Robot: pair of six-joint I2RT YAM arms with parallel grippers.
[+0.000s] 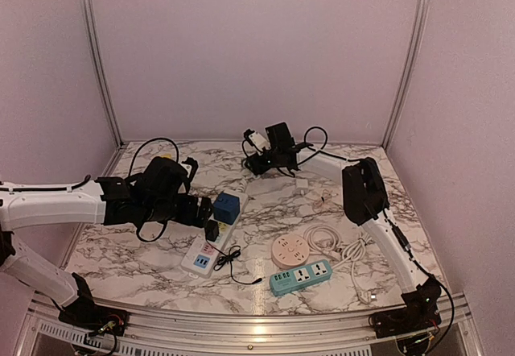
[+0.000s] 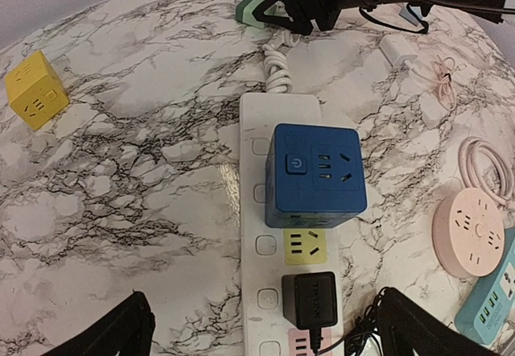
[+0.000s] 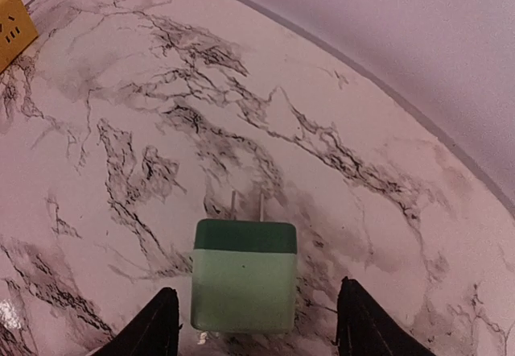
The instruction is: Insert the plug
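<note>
Between the spread fingers of my right gripper lies a green plug (image 3: pixel 244 279) with a dark green band, its two prongs pointing away; a gap shows on its right side. In the left wrist view this plug (image 2: pixel 251 11) is at the far end of the table, partly behind the right gripper. My left gripper is open above the white power strip (image 2: pixel 256 287), holding nothing. A blue cube adapter (image 2: pixel 315 175) and a black charger (image 2: pixel 311 301) sit on that strip, with a yellow socket (image 2: pixel 305 246) bare between them.
A yellow cube (image 2: pixel 36 89) stands at the far left. On the right are a pink round socket (image 1: pixel 290 250), a teal strip (image 1: pixel 300 277) and coiled white cable (image 1: pixel 354 251). A thin black cable (image 1: pixel 233 267) trails from the charger. The marble left of the strip is free.
</note>
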